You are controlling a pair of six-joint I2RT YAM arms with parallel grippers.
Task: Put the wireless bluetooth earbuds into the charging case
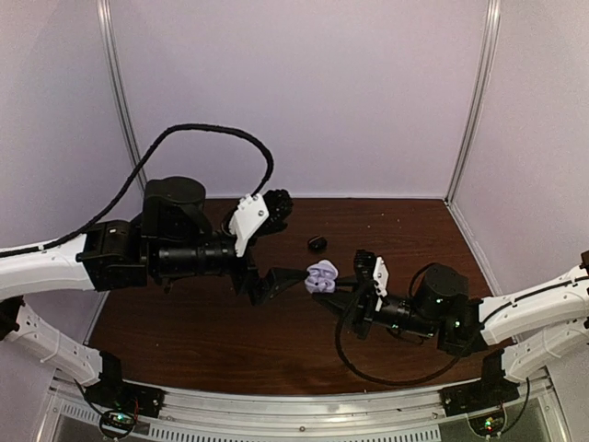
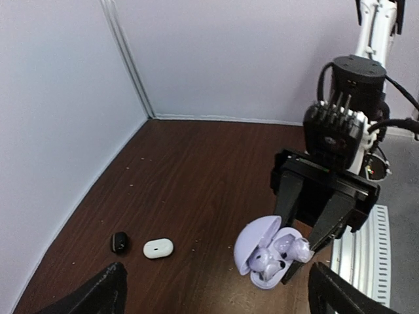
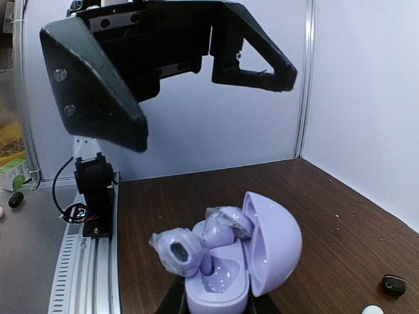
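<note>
The purple charging case (image 3: 222, 294) is held off the table with its lid hinged open. My right gripper is shut on the case body. One purple earbud (image 3: 180, 252) is tipped, its head poking out past the edge opposite the lid. A second earbud (image 3: 226, 226) sits beside the lid at the back; how deep it lies is hard to tell. Both show in the left wrist view, as a tipped earbud (image 2: 298, 250) and its neighbour (image 2: 263, 263). My left gripper stands open, fingers wide apart and empty, clear of the case.
A small black case (image 2: 120, 243) and a white case (image 2: 158, 248) lie on the brown table (image 1: 202, 341). Both arms face each other closely around the purple case. Table around them is largely bare, with pale walls behind and at the sides.
</note>
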